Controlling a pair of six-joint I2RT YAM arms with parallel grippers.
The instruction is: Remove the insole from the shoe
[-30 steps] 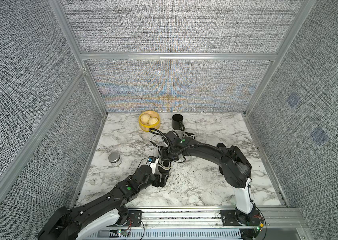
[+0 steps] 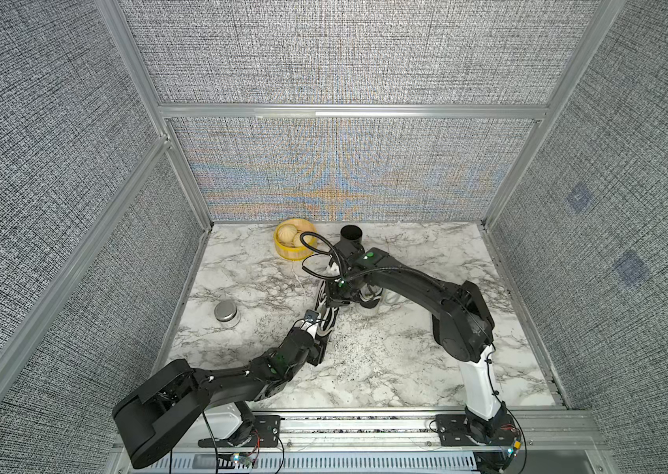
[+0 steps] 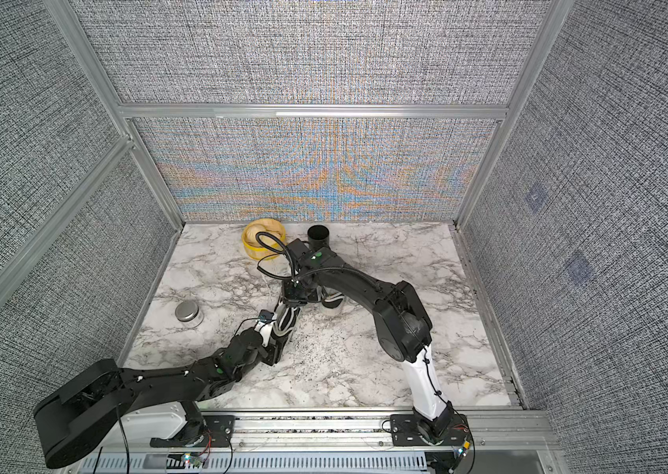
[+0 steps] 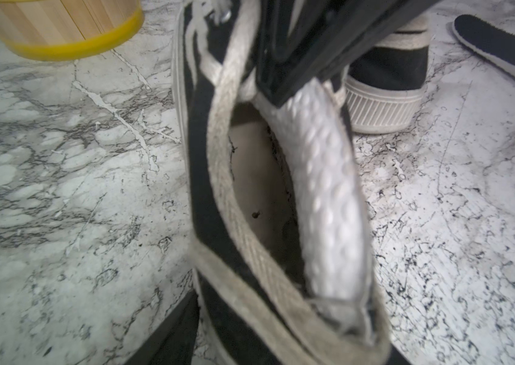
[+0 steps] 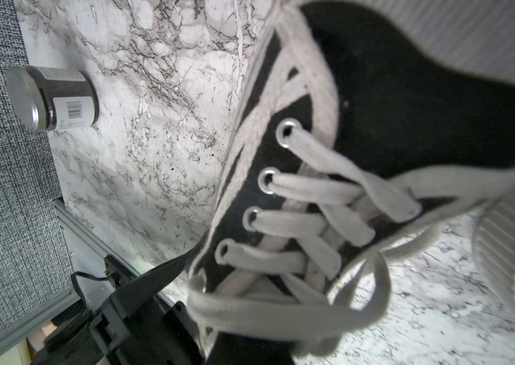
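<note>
A black canvas shoe (image 4: 205, 200) with white laces (image 5: 282, 319) rests near the table's middle, its heel toward the left arm. White, bumpy insole (image 4: 330, 200) material curves up along the right of the shoe's opening, bare sole exposed beside it. From above, my right gripper is shut on the insole's raised far part; its tips partly hide the contact. My left gripper (image 2: 317, 354) is at the heel, one finger (image 4: 172, 337) showing left of the shoe. How firmly it presses there is hidden.
A loose dark insole (image 4: 507, 51) lies to the right. Another shoe (image 4: 388, 79) stands beside this one. Behind are a yellow-rimmed basket (image 2: 285, 251) with buns and a black mug (image 2: 351, 232). A lidded jar (image 2: 226, 309) stands left. Front right table is clear.
My right gripper has moved slightly toward the back and now covers part of the mug and basket. My left arm has swung right and forward, its gripper still by the heel.
</note>
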